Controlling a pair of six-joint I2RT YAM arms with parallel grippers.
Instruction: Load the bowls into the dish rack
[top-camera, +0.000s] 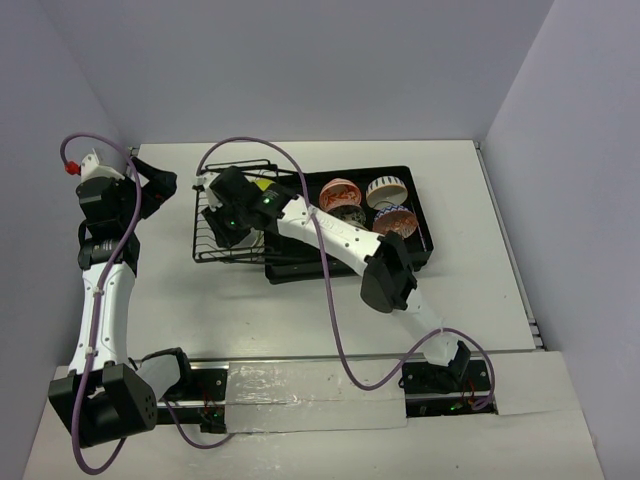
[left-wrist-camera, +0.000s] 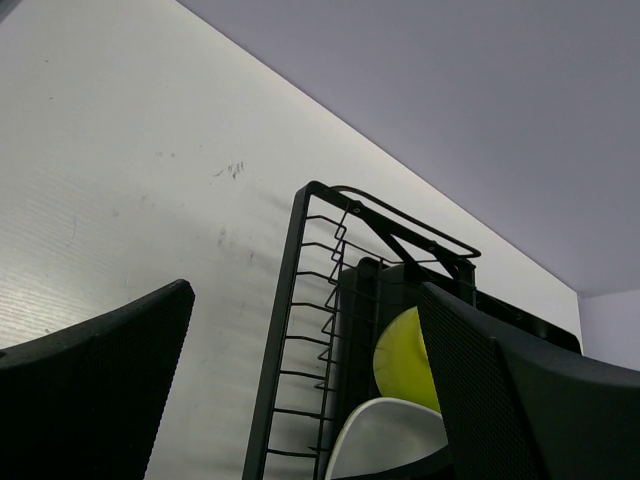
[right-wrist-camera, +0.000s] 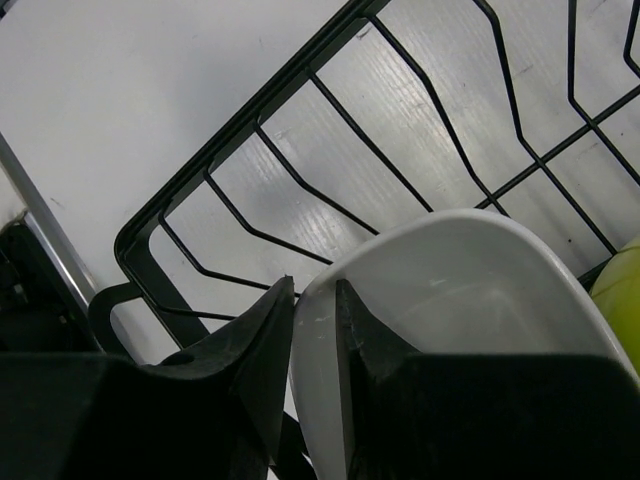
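The black wire dish rack (top-camera: 205, 250) is at the left of the black tray (top-camera: 295, 272). In it are a white bowl (right-wrist-camera: 470, 300) and a yellow bowl (left-wrist-camera: 395, 355). My right gripper is over the rack with its fingertips at the white bowl's rim, one either side; whether it grips is hard to tell. My left gripper stands open left of the rack, nothing between its fingers. Several patterned bowls, including a pink one (top-camera: 340, 190) and a striped one (top-camera: 387, 190), sit in the tray's right part.
Bare white table (top-camera: 470, 250) lies right of the tray and in front of it. Grey walls surround the table at the back and sides. Purple cables arch over both arms.
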